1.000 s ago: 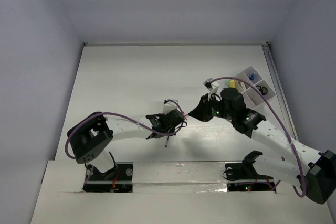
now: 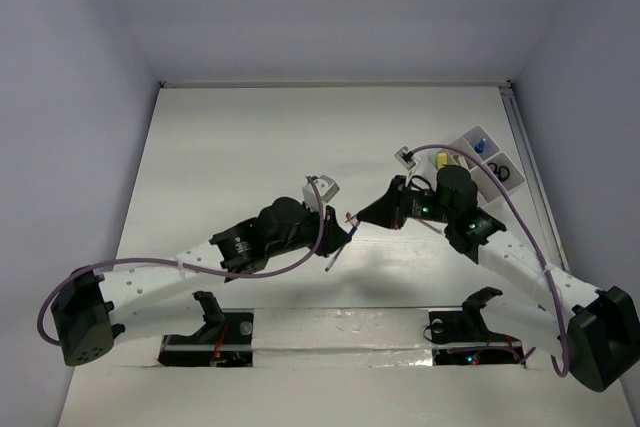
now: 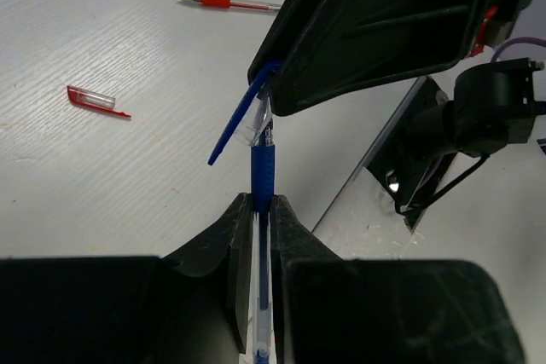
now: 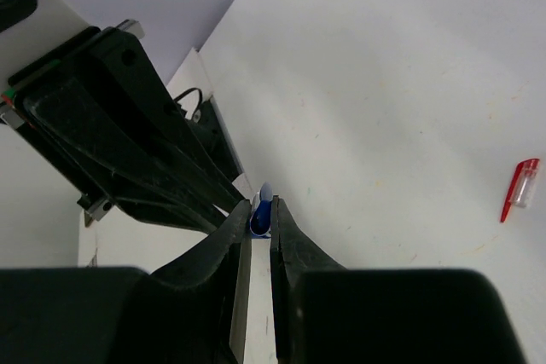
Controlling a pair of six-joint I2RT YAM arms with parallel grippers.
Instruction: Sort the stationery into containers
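In the left wrist view, my left gripper is shut on a clear-barrelled blue pen (image 3: 263, 172), which stands upright between its fingers. At the pen's upper end, the right gripper's dark fingers (image 3: 341, 49) are closed on a blue cap (image 3: 232, 130). Cap and pen tip meet or overlap there; I cannot tell whether the cap is seated. The right wrist view shows the cap's blue end (image 4: 261, 217) between the fingertips of my right gripper. From above, both grippers are close together over the table's middle, and the pen (image 2: 335, 259) slants down below the left one.
A red cap (image 3: 98, 101) and a red pen (image 3: 226, 2) lie apart on the table. A white compartment box (image 2: 508, 187) at the right holds scissors (image 2: 499, 171), a yellow item (image 2: 442, 159) and a blue item (image 2: 480, 145). The table's left and back are clear.
My left arm has swung its wrist and elbow round, and its fingertips have moved right toward the right gripper. The right gripper shifted only slightly. The two are now closer.
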